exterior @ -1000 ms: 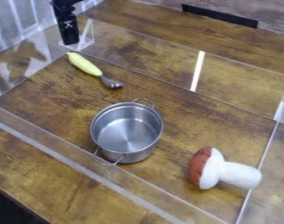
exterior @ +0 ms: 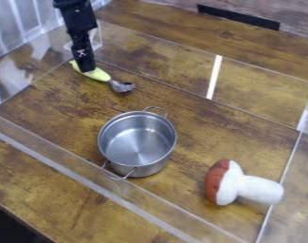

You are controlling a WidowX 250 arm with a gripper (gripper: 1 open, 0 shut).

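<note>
My black gripper [exterior: 82,59] reaches down from the top left, its lower end at the upper end of a yellow-green handled utensil [exterior: 98,74] with a metal head, which lies on the wooden surface. The fingers are small and dark here; the view does not clearly show their gap. A steel pot [exterior: 137,144] with two wire handles stands at the centre.
A white toy mushroom [exterior: 244,186] with a reddish cap lies at the lower right. Clear low walls edge the wooden work area [exterior: 232,123]. The middle right and top of the surface are mostly free.
My gripper has come down from the upper left onto the utensil's handle end. The pot and mushroom have not moved.
</note>
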